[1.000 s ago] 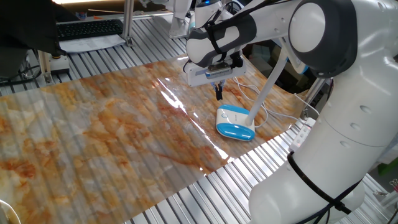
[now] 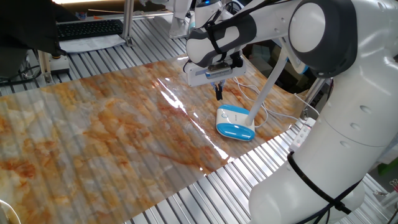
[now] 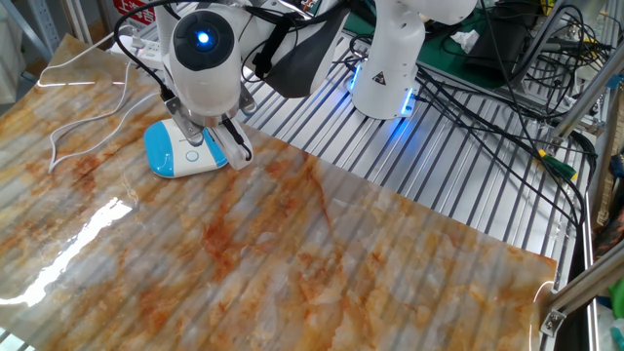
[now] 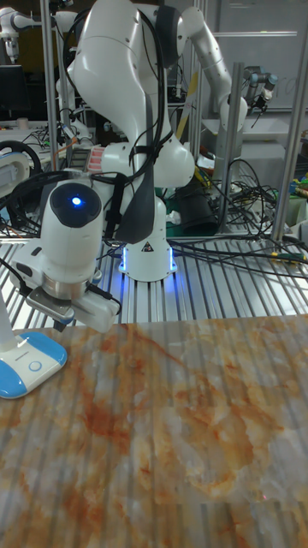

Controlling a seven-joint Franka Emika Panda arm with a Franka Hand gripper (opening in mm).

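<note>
A desk lamp with a white and blue base [image 2: 236, 131] stands on the marble-patterned sheet, its pale stem [image 2: 266, 93] rising to the right in exterior view 1. The same lamp base [image 3: 164, 149] is partly covered by my hand in exterior view 2. My gripper [image 2: 219, 98] points down close to the lamp base, with its short black fingers together and nothing visible between them. From exterior view 3, the gripper [image 4: 62, 324] hangs by the base's far edge. Whether the fingertips touch the lamp cannot be made out.
The marble-patterned sheet [image 2: 93, 143] is bare across its wide middle. A white cable [image 3: 73, 127] loops beside the lamp. A keyboard [image 2: 90, 29] lies beyond the sheet at the back left, and ribbed metal tabletop [image 3: 331, 166] shows along the robot's side.
</note>
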